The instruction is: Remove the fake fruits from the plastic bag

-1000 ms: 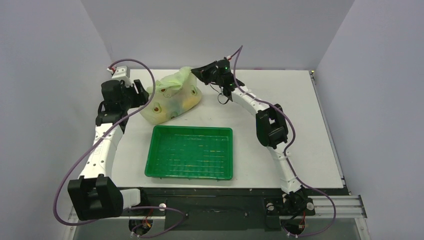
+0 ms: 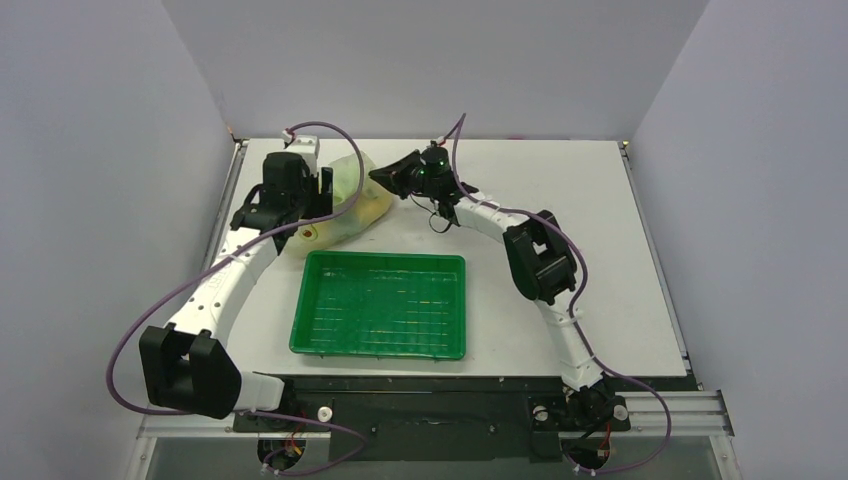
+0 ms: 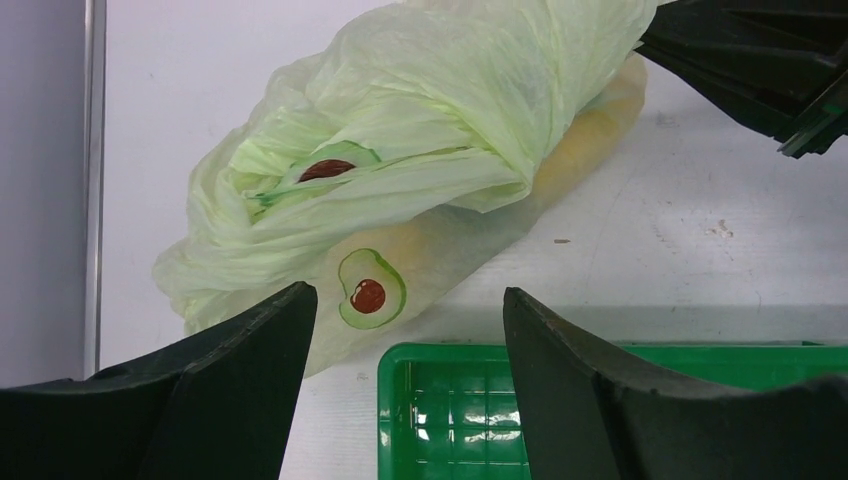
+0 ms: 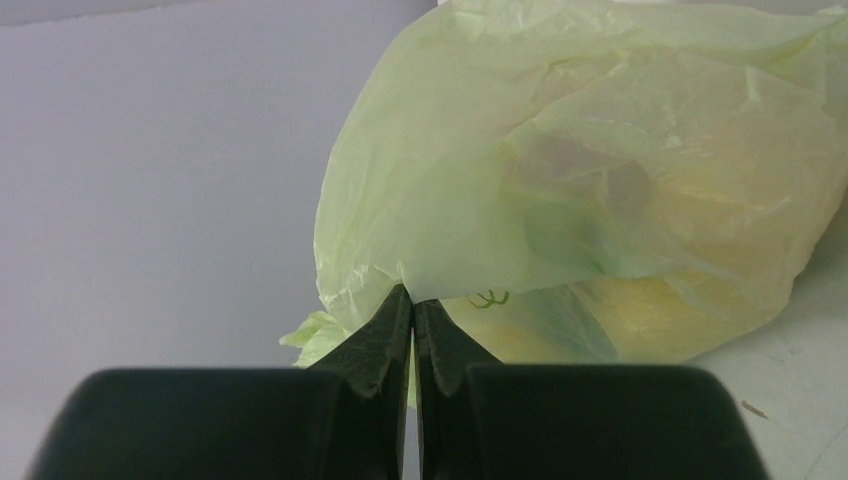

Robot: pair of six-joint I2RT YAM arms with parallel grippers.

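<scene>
A thin pale-green plastic bag with avocado prints lies at the back left of the table, bulging with yellowish shapes that show dimly through it. No fruit is seen bare. My right gripper is shut on the bag's edge at its right end and holds that edge raised. Over the bag's left part hovers my left gripper, its fingers wide apart with nothing gripped. In the top view the left arm hides part of the bag.
An empty green basket stands just in front of the bag, its rim close below the left gripper. The right half of the white table is clear. Walls rise beyond the table on the left and back.
My left gripper has moved right, from beside the bag to over it. The right gripper, keeping its hold, has shifted slightly left and toward the front with the bag's edge.
</scene>
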